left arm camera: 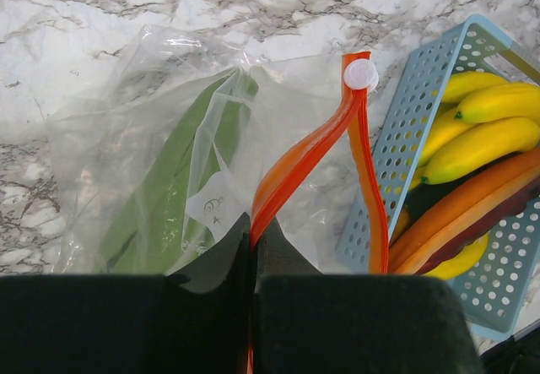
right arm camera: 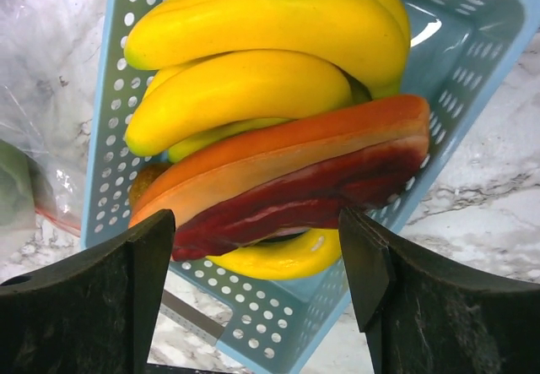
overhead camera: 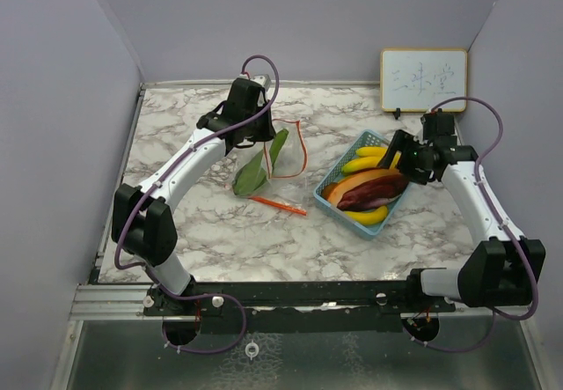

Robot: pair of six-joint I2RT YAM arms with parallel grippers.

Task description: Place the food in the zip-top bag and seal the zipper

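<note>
The clear zip top bag (left arm camera: pixel 126 138) lies on the marble table with a long green food item (left arm camera: pixel 169 171) inside. Its orange zipper rim (left arm camera: pixel 295 167) stands raised, with a white round slider (left arm camera: pixel 361 74) on it. My left gripper is shut on that rim, which runs between its fingertips. Over the blue basket (overhead camera: pixel 369 231), my right gripper is open. Below its fingers, a long orange and dark red meat-like piece (right arm camera: pixel 287 171) rests on other food, held by nothing. Yellow bananas (right arm camera: pixel 270 28) lie beside it.
An orange strip (overhead camera: pixel 277 205) lies at the bag's near side. A small whiteboard (overhead camera: pixel 424 80) stands at the back right. Bare table shows in front of the bag and basket.
</note>
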